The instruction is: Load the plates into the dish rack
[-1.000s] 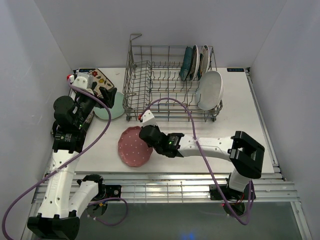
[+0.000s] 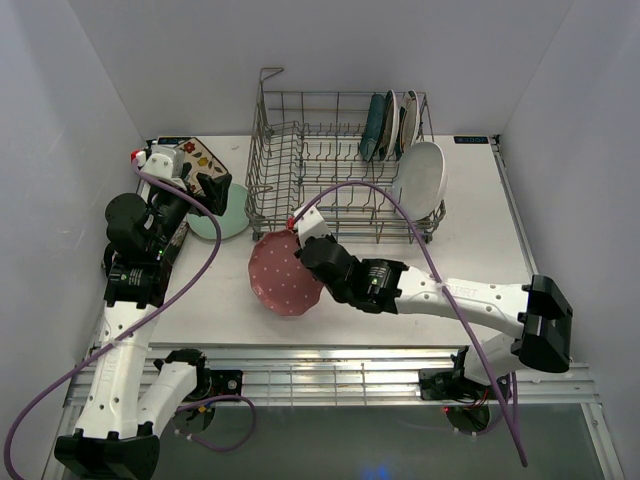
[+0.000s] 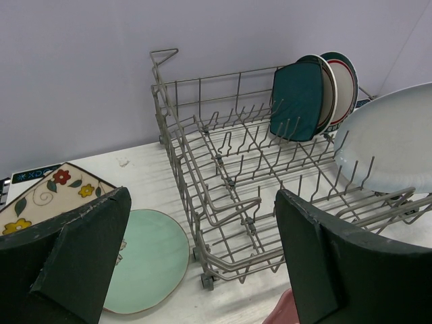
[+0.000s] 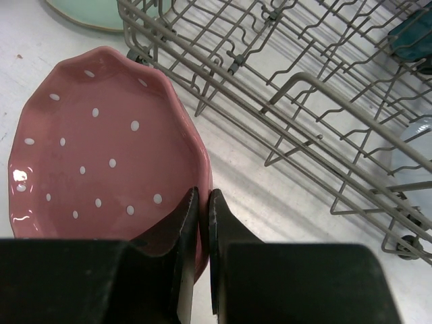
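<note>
My right gripper is shut on the rim of the pink dotted plate (image 4: 101, 148), held just in front of the wire dish rack (image 2: 320, 150). My left gripper is open and empty, above the mint plate (image 3: 148, 256) left of the rack. The rack holds a white plate (image 2: 420, 180) at its front right and several upright plates and a teal piece (image 2: 372, 128) at the back right.
A flowered square piece (image 3: 47, 196) lies behind the mint plate. Walls enclose the counter (image 2: 480, 230) at back and sides. The rack's left and middle slots are empty.
My right gripper and the pink plate have moved up toward the rack and slightly right. The left arm is unchanged.
</note>
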